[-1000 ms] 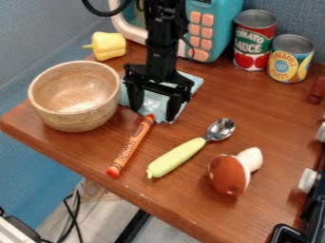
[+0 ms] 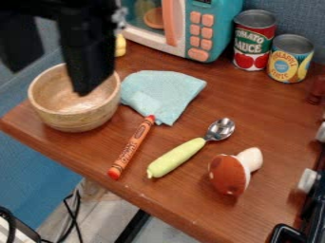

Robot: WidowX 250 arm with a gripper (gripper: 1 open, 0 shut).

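Observation:
The dark gripper [image 2: 76, 66] is large and blurred at the upper left, close to the camera; its finger state is unclear. A wooden bowl [image 2: 76, 106] sits at the table's left, partly behind it. A folded light-blue cloth [image 2: 162, 89] lies beside the bowl. An orange marker-like stick [image 2: 132, 145] lies below the cloth, next to a spoon [image 2: 219, 129] with a pale yellow-green handle [image 2: 174, 158]. A red-and-white mushroom toy [image 2: 233, 172] lies at the right front.
A tomato can [image 2: 254, 40] and another can [image 2: 290, 59] stand at the back by a teal toy microwave [image 2: 197, 24]. Dark objects line the right edge. The table's middle right is fairly clear.
The gripper has left the cloth and moved up and left, much nearer the camera. The cloth now lies fully visible.

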